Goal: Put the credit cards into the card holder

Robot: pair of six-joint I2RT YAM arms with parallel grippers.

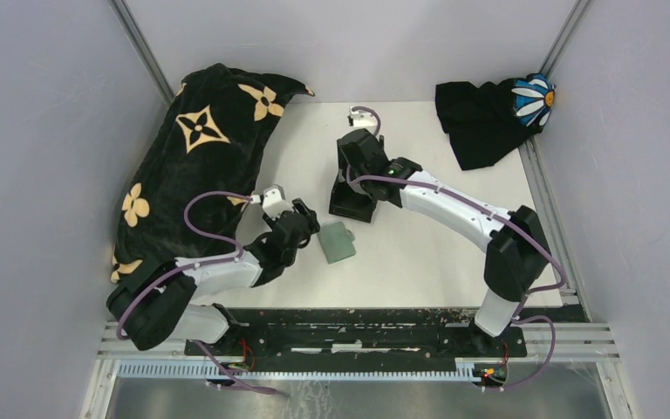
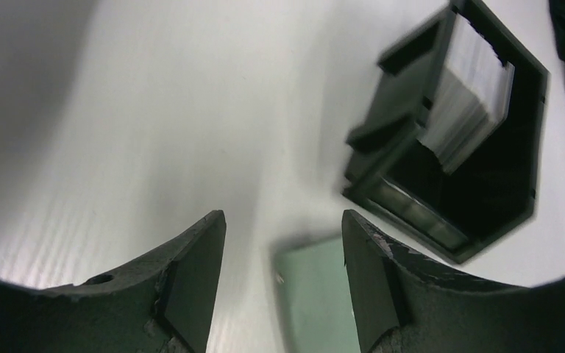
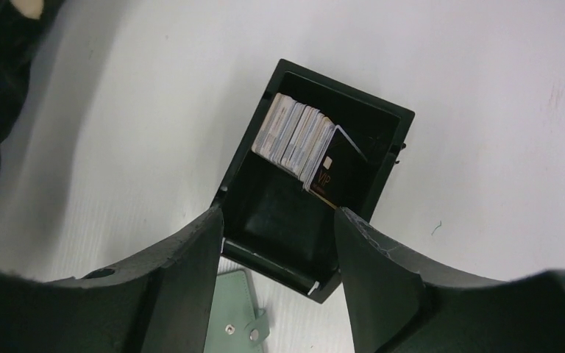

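Observation:
A green card holder (image 1: 338, 242) with a snap tab (image 3: 257, 330) lies closed on the white table. Just behind it stands a black box (image 3: 272, 229), in which a row of cards (image 3: 291, 138) leans together at the far side. The black VIP card (image 3: 336, 168) is foremost on the right of that row. Above the box hovers my right gripper, open, its fingers apart and empty. My left gripper is open too, beside the holder's left edge and raised off the table, holding nothing.
A black patterned cushion (image 1: 218, 148) fills the left side of the table. At the back right lies a black cloth (image 1: 480, 122) with a flower design. The table's right part is free apart from my right arm and this cloth.

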